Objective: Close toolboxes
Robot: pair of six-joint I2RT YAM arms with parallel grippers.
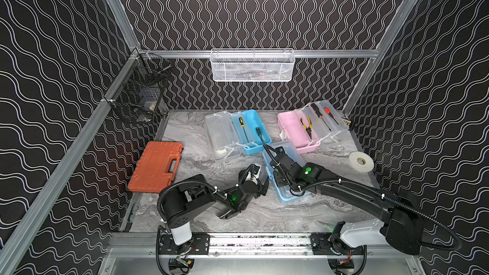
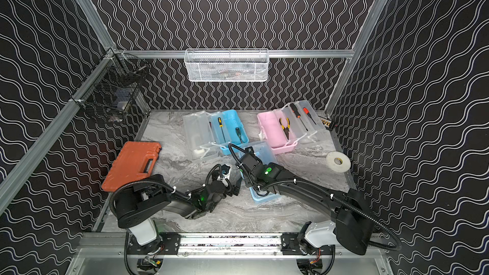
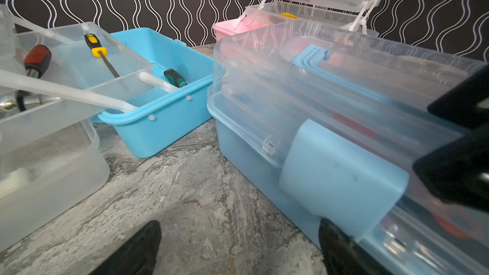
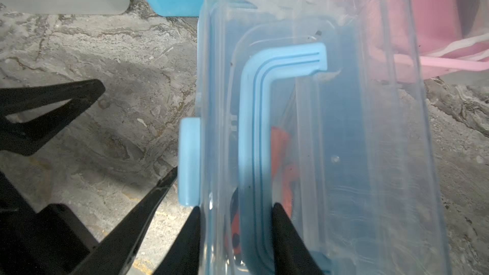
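Note:
The front light-blue toolbox (image 3: 356,86) has its clear lid down, with a side latch (image 3: 342,178). My left gripper is open low beside that latch, nothing between its fingers. From above, my right gripper has its fingers straddling the lid's left edge and near the blue handle (image 4: 254,122); whether it grips is unclear. Behind, a blue toolbox (image 1: 254,122) stands open with screwdrivers in its trays, and a pink toolbox (image 1: 290,127) stands open with pliers and screwdrivers in its trays.
An orange case (image 1: 152,168) lies at the left, a roll of tape (image 1: 355,162) at the right. A white mesh basket (image 1: 252,66) hangs on the back wall. Bare table lies between the case and the toolboxes.

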